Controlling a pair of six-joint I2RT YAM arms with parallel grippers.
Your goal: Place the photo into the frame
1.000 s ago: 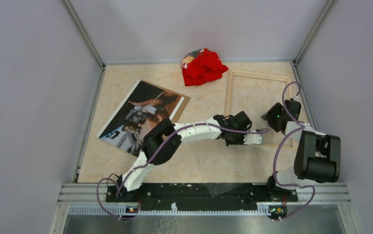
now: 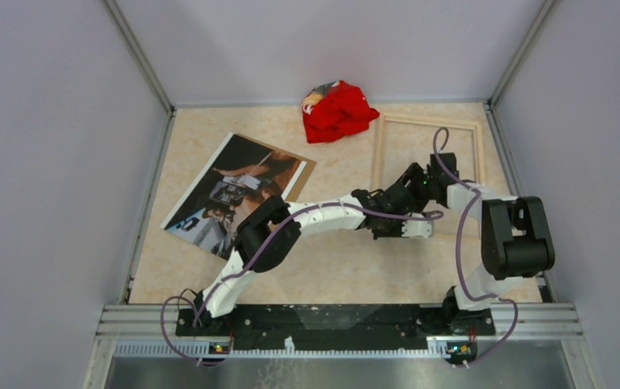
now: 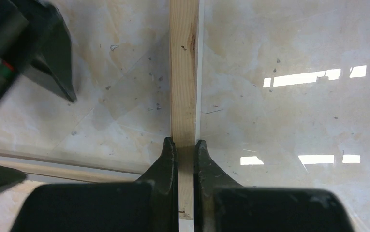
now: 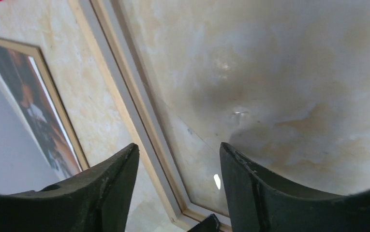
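The pale wooden frame point(image 2: 379, 146) lies flat at the right of the table, bare table showing inside it. My left gripper is shut on one of its bars point(image 3: 184, 72), near a corner. The right gripper stands open inside the frame's area, its fingers apart and nothing gripped between them; a frame side point(image 4: 139, 113) shows behind them, and whether they touch it I cannot tell. The photo point(image 2: 229, 190), dark with a white border, lies at a slant on a brown board at the left, its lower edge partly behind my left arm.
A crumpled red cloth point(image 2: 339, 113) lies at the back, close to the frame's far left corner. My two arms nearly meet over the frame's near part. Bare table point(image 2: 339, 267) shows at the front middle.
The right arm has swung left and slightly away from the front, toward the left gripper. The frame and the left gripper have shifted a little to the left.
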